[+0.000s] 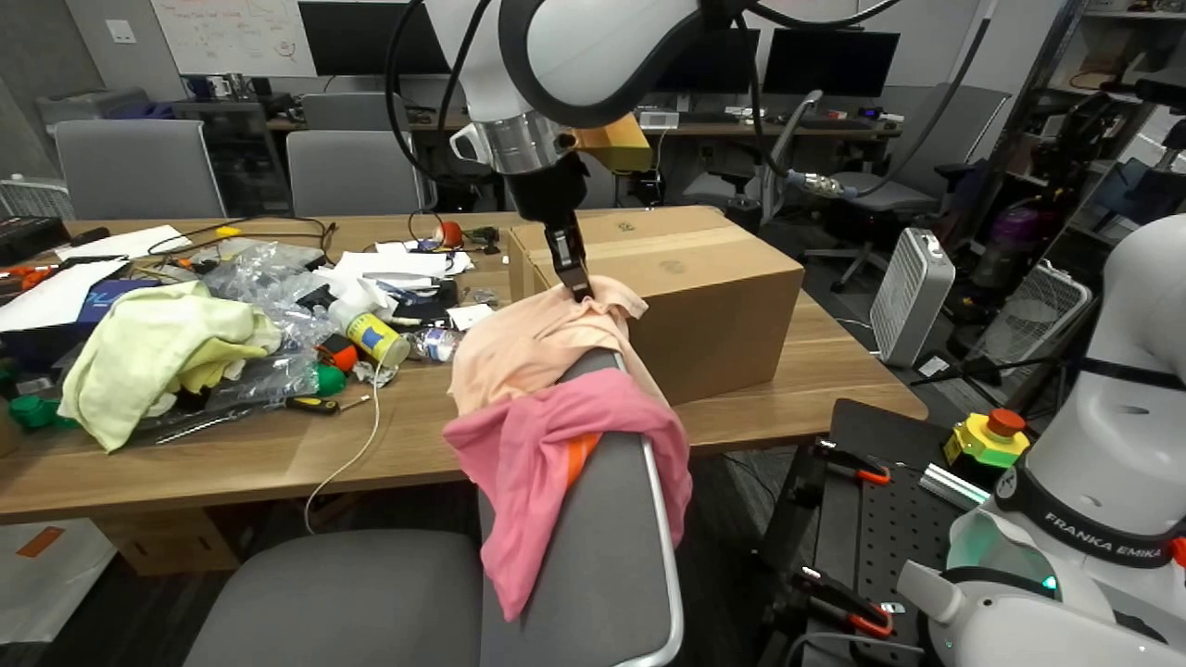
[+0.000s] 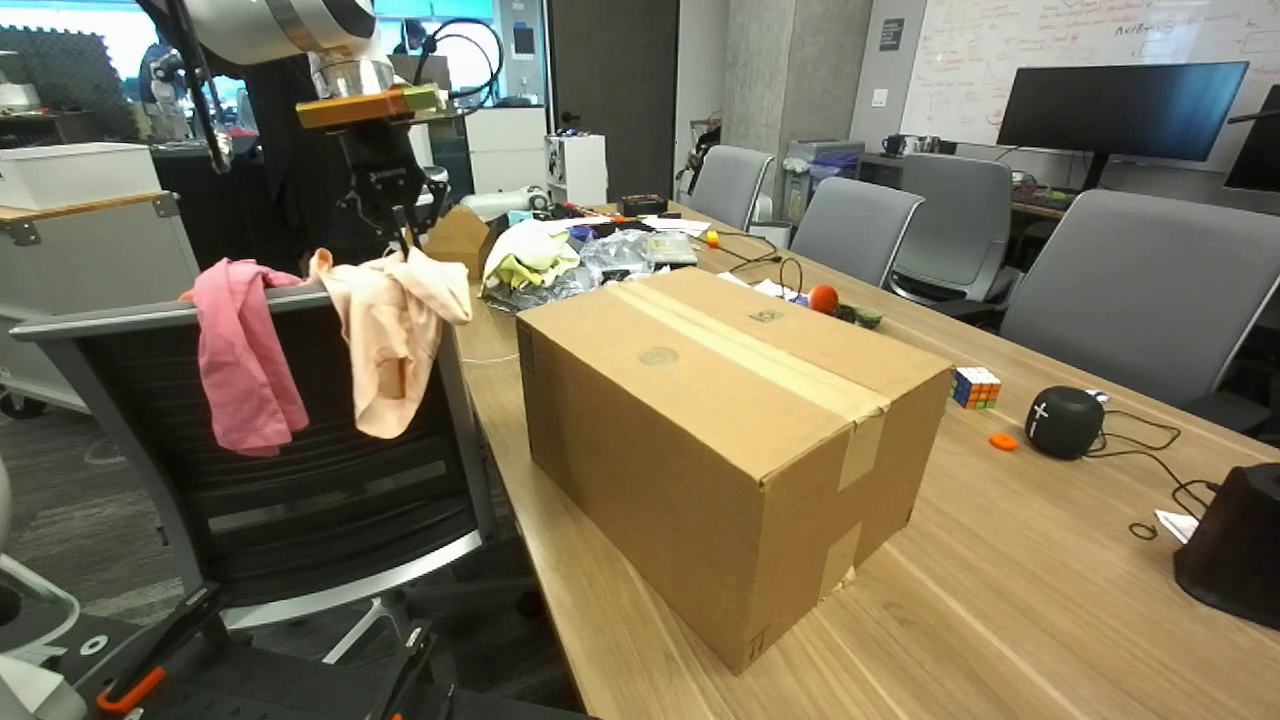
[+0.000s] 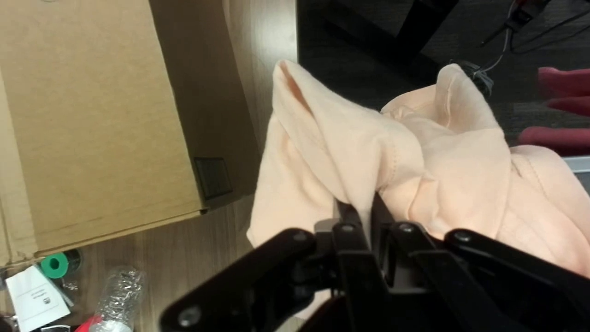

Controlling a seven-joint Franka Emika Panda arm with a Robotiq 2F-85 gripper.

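A peach cloth drapes over the far end of the grey chair's backrest. My gripper points down at that end, shut on a bunched fold of the cloth. In the wrist view, the peach cloth rises around the fingertips of my gripper and hides part of them. From the other side, the cloth hangs down behind the backrest, with my gripper at its top. Nearer along the same backrest lies a pink cloth, apart from my fingers.
A large cardboard box stands on the table close beside the chair. Yellow-green cloths lie among plastic wrap, papers and tools on the table's left. An emergency-stop button sits by the robot base at right.
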